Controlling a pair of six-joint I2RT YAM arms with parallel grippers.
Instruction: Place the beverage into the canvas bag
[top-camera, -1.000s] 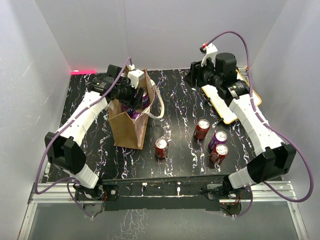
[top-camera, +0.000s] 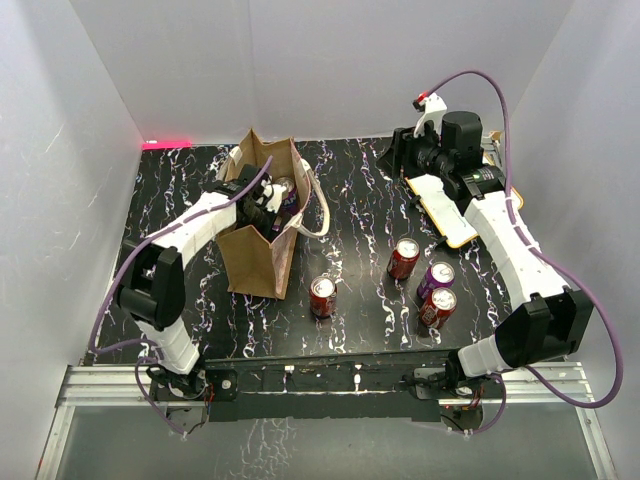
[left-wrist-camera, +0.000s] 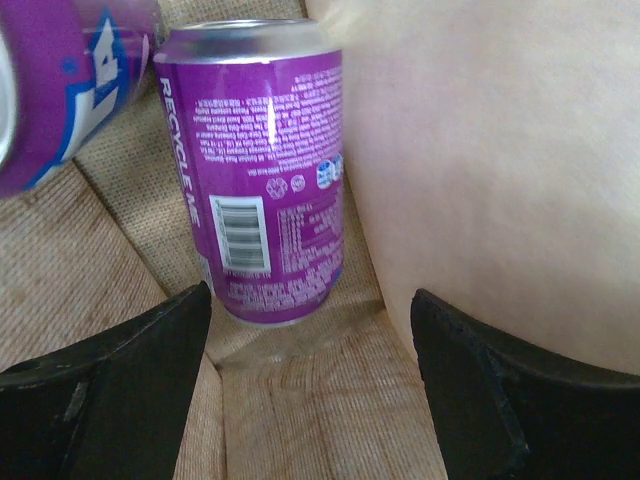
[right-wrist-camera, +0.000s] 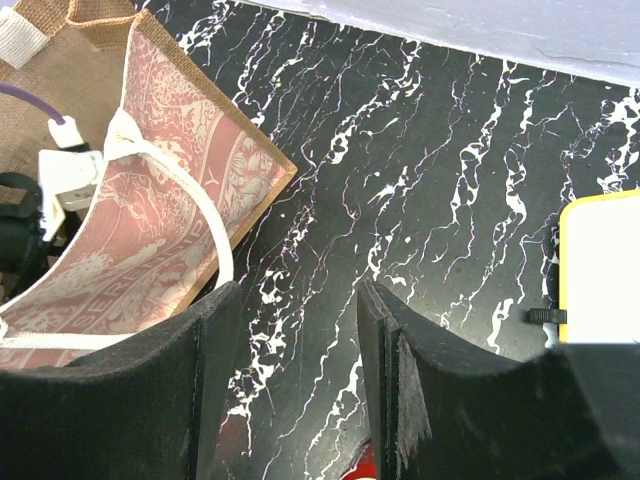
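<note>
The canvas bag (top-camera: 254, 264) stands at the left of the table with my left gripper (top-camera: 260, 210) down inside it. In the left wrist view, that gripper is open just short of an upright purple can (left-wrist-camera: 265, 180); another purple can (left-wrist-camera: 45, 85) lies at upper left. My right gripper (top-camera: 395, 160) hangs over the back right, part open and empty. On the table stand red cans (top-camera: 322, 298) and a purple can (top-camera: 436, 278).
A yellow-edged white board (top-camera: 448, 215) lies at the back right under the right arm. The middle of the table is clear. The bag's white strap (top-camera: 320, 205) arches out to the right.
My left gripper has gone lower into the bag, its arm moving down. The right gripper has shifted a little to the right and down in the top view.
</note>
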